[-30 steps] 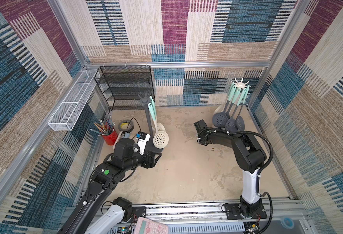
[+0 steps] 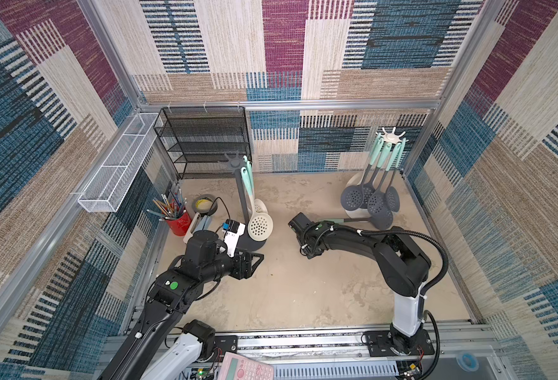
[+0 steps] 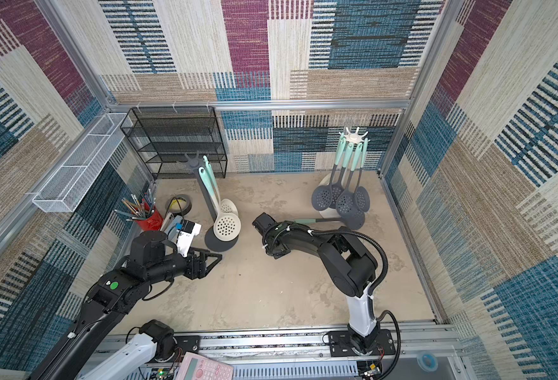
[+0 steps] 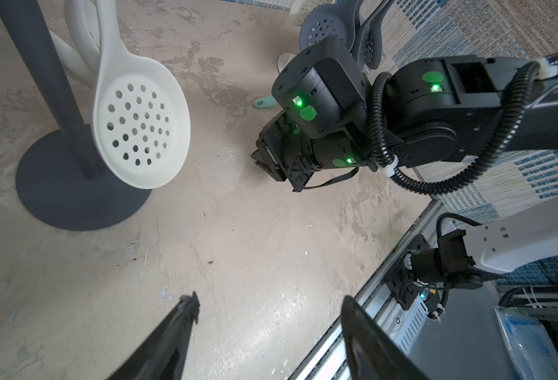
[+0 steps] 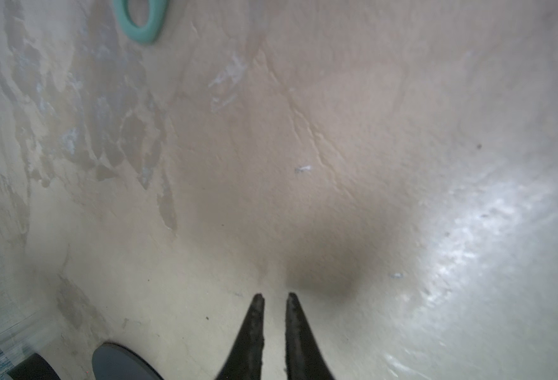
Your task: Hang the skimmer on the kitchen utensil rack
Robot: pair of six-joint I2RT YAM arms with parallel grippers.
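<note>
A dark skimmer or turner (image 2: 380, 217) lies beneath the utensils hanging on the white rack (image 2: 393, 134). Its teal handle end (image 5: 155, 25) shows in the right wrist view. White slotted utensils (image 4: 140, 120) hang on a grey rack (image 4: 57, 95) at centre-left. My left gripper is open and empty, in front of that grey rack. My right gripper is narrowly open with nothing between its fingers, over bare tabletop, left of and nearer than the lying handle.
A red pen cup (image 2: 177, 224), tape roll (image 2: 204, 201) and small items stand at the left. A black wire shelf (image 2: 199, 126) is at the back, a white wire basket (image 2: 101, 196) on the left rail. The front middle of the table is clear.
My right arm has moved left and toward the front, uncovering more of the lying utensil's handle. My left gripper has shifted very slightly toward the front.
</note>
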